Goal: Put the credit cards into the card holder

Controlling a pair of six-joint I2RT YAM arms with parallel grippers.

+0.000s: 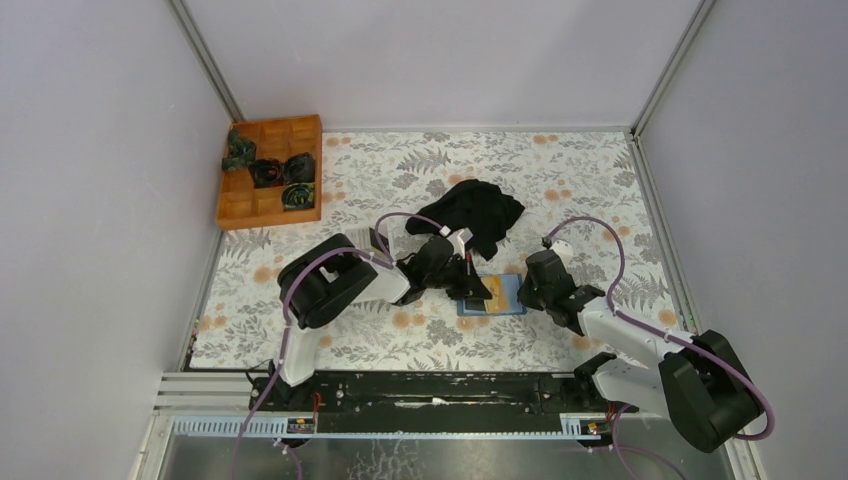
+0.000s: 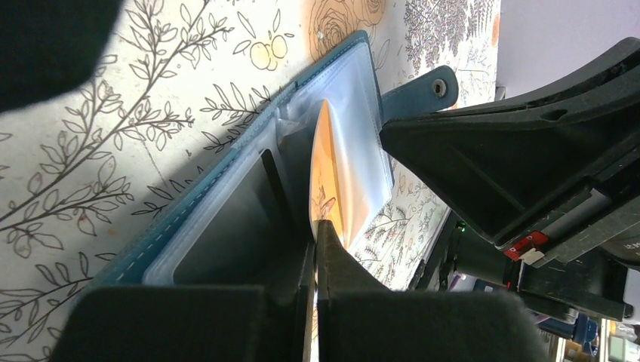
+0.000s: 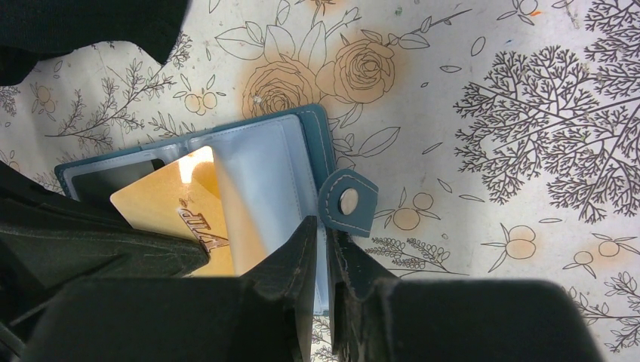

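Observation:
The blue card holder (image 1: 510,294) lies open at the table's front middle, clear sleeves facing up, with an orange card (image 2: 326,173) (image 3: 170,202) partly in a sleeve beside a dark one. My left gripper (image 1: 472,294) is shut at the orange card's edge; whether it grips the card is hard to tell. My right gripper (image 1: 525,298) is shut at the holder's right side, its tips by the snap tab (image 3: 361,207), with nothing clearly between them.
A black cloth (image 1: 470,210) lies just behind the holder. A wooden compartment box (image 1: 235,205) with dark items stands at back left. The back right of the table is clear.

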